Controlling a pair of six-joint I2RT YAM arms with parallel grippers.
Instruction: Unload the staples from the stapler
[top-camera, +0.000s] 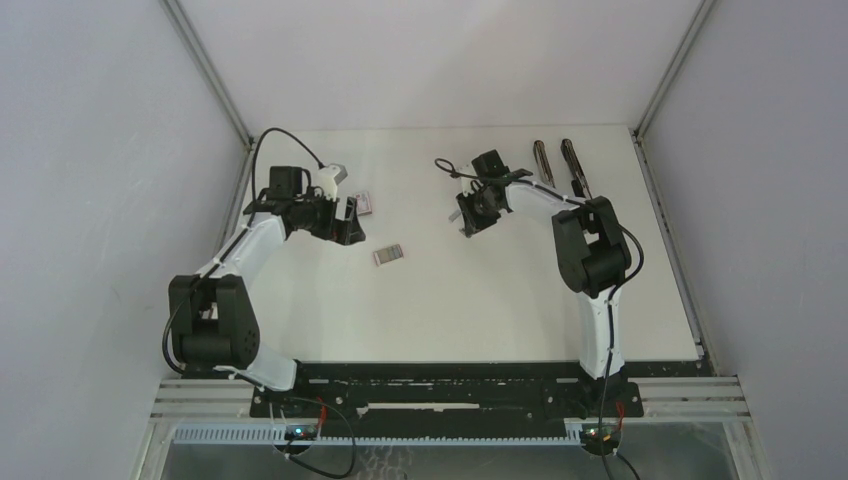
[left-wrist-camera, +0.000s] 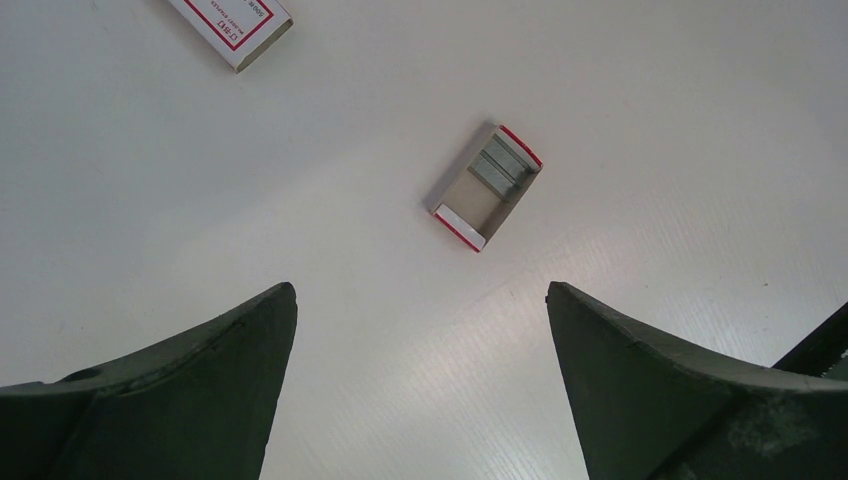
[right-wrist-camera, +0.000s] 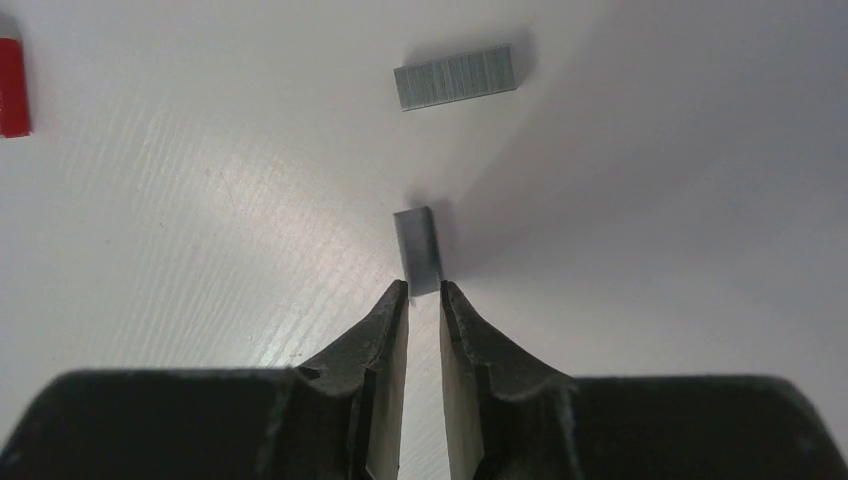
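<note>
In the right wrist view, my right gripper is shut on the near end of a short grey staple strip (right-wrist-camera: 417, 245) at its fingertips. A longer staple strip (right-wrist-camera: 455, 77) lies apart on the table beyond it. My left gripper hangs open over the table with nothing between its fingers. Ahead of it sits an open small box (left-wrist-camera: 470, 195), with grey staple strips (left-wrist-camera: 503, 165) at its far end. At the back right are two long dark objects, one (top-camera: 543, 163) beside the other (top-camera: 573, 165); I cannot tell whether either is the stapler.
A white printed box with a red border (left-wrist-camera: 232, 25) lies near the left gripper. Part of a red object (right-wrist-camera: 12, 90) shows at the left edge of the right wrist view. The front middle of the white table (top-camera: 450, 310) is clear.
</note>
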